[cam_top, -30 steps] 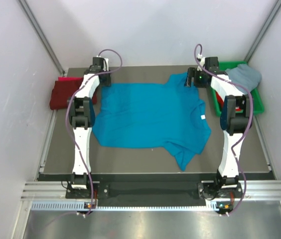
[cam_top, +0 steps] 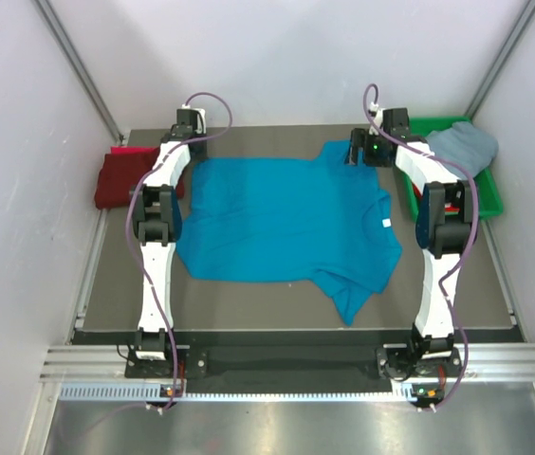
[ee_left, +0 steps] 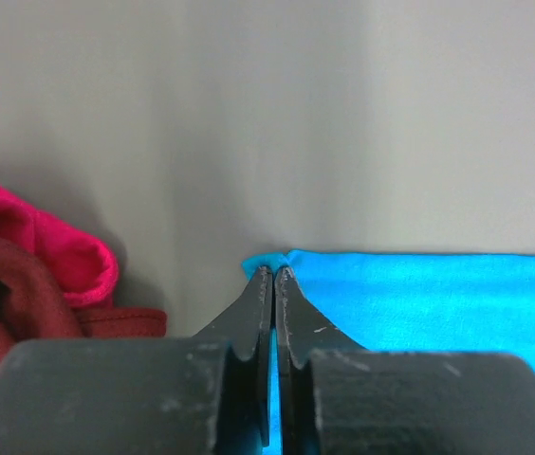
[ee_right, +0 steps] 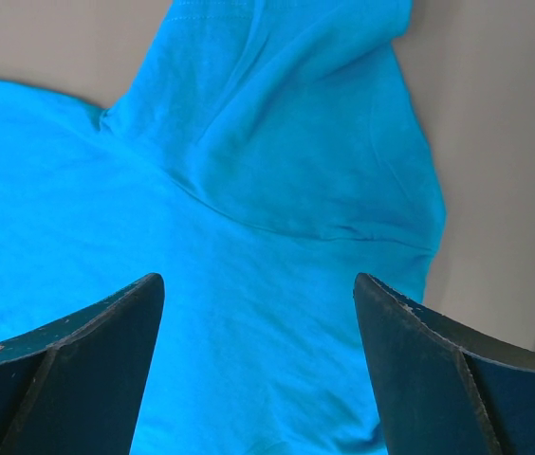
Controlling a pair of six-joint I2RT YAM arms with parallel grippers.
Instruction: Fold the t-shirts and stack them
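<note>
A blue t-shirt [cam_top: 277, 218] lies spread over the middle of the table, its lower right part [cam_top: 348, 289] folded into a loose point. At its far left corner my left gripper is shut, with a small pinch of blue cloth showing at the fingertips. My right gripper [cam_top: 357, 153] hovers over the shirt's far right part, fingers apart. In the right wrist view, wrinkled blue cloth [ee_right: 296, 133] lies below and ahead of the open fingers [ee_right: 120, 327], with nothing between them.
Dark red and pink folded cloth [cam_top: 120, 180] sits at the far left, close beside my left gripper. A green bin [cam_top: 495, 201] on the far right holds a grey cloth [cam_top: 462, 147] and something red. Bare table [cam_top: 249, 308] shows in front.
The left fingers have drawn together at the shirt's corner. My right gripper has shifted slightly to the left. The shirt lies as before.
</note>
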